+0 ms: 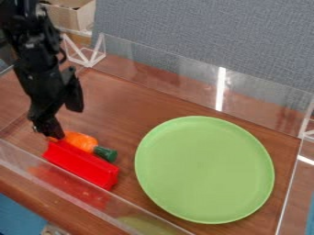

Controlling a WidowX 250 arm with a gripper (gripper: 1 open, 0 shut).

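Observation:
My black gripper hangs open at the left, above and just left of an orange carrot-like object. Its lower fingertip is close to that object's left end; whether they touch I cannot tell. The orange object has a dark green end pointing right. A red block lies in front of it, near the clear front wall.
A large green plate fills the right half of the wooden table. Clear low walls edge the table. Beyond the back-left corner stands a cardboard box. The middle back of the table is bare.

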